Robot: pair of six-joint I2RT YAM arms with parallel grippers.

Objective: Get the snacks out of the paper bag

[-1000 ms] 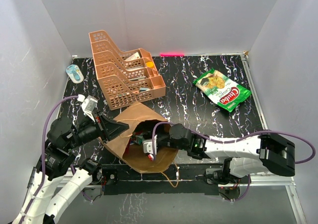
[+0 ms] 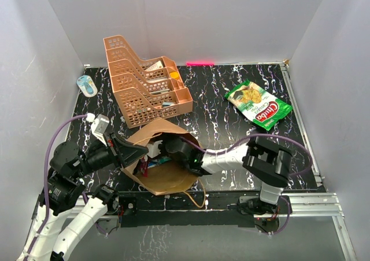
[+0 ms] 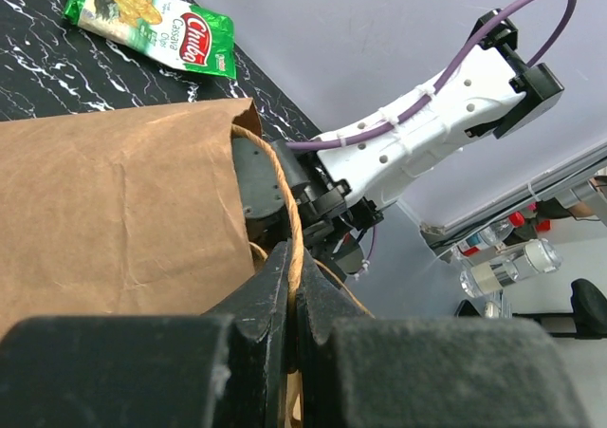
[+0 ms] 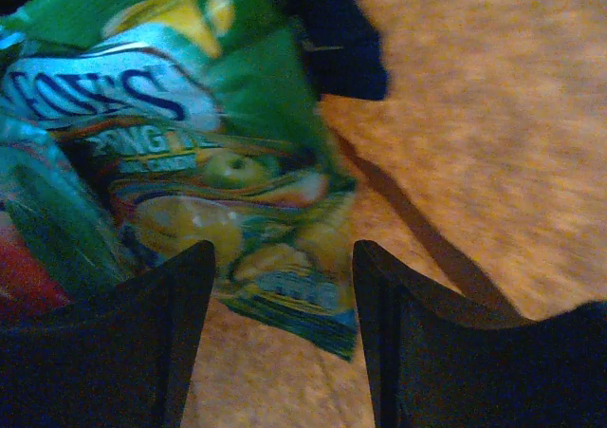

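The brown paper bag (image 2: 173,179) lies tilted on the table, its mouth facing the front. My left gripper is shut, with the bag's twisted paper handle (image 3: 292,214) running down into the seam between its fingers. Deep in the bag, my right gripper stands open over a green candy pack (image 4: 237,134). The pack's lower corner shows between and beyond the two fingertips, without being squeezed. Another shiny green-and-red pack (image 4: 47,229) lies at its left. From above, the right fingers are hidden inside the bag. A green Chuba chips bag (image 2: 259,105) rests on the table at right.
An orange tiered organizer (image 2: 136,107) stands behind the bag at the back left. A small light-blue can-shaped item (image 2: 87,86) is at the left edge. Open table lies between the bag and the chips.
My right arm has moved left, farther into the bag, from near its right side. The bag's mouth has shifted slightly left and back. The left arm has barely moved.
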